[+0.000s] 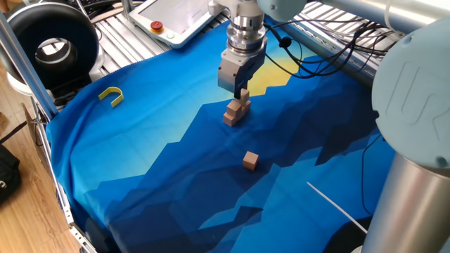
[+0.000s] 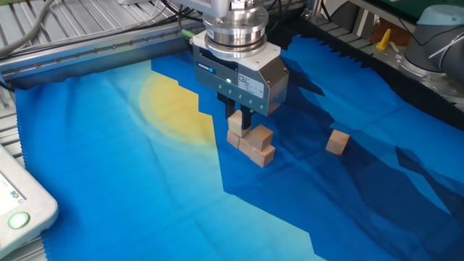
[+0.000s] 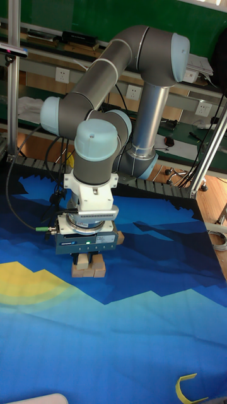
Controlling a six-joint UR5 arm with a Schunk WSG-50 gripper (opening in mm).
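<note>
A small stack of wooden blocks stands on the blue cloth, with one upper block on its near end. Directly over the stack, my gripper points straight down. Between its dark fingers is a paler wooden block, and they appear shut on it. This block is at the stack's other end, level with the upper block and very close to the lower row; whether it touches is hard to tell. In the third exterior view the gripper body hides part of the stack.
A single wooden cube lies apart on the cloth. Farther off is a yellow curved piece. A tablet with a red button sits at the cloth's edge. Much of the cloth around the stack is bare.
</note>
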